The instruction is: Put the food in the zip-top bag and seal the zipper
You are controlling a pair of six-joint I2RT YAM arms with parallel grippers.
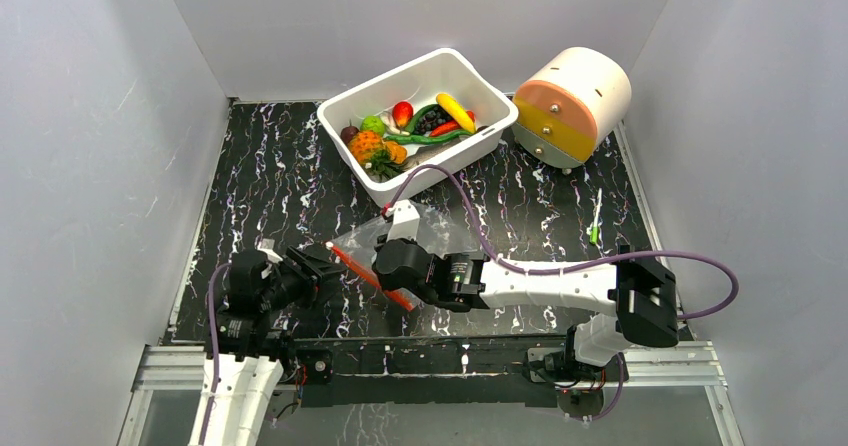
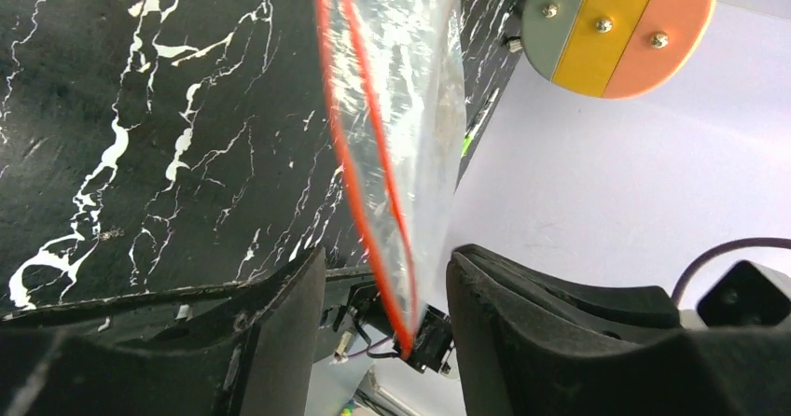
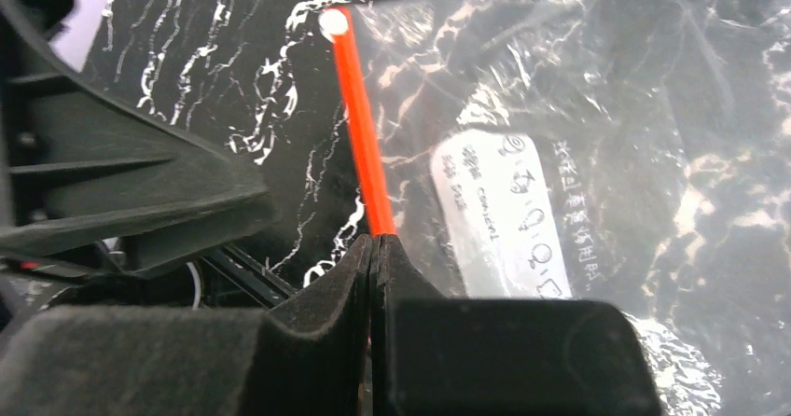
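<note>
A clear zip top bag with an orange zipper strip is at the middle front. My right gripper is shut at the strip, whose line runs into its fingertips; its grip is hidden from above by the arm. To the left, my left gripper stands open, close to the strip's left end. In the left wrist view the bag shows two orange strips, slightly apart, in line with the gap between the fingers. The food, including a pineapple and a yellow piece, lies in a white bin.
A round cream container with a coloured face stands at the back right. A green-handled tool lies on the right. Grey walls bound the dark marbled table, which is bare at the left of the bin.
</note>
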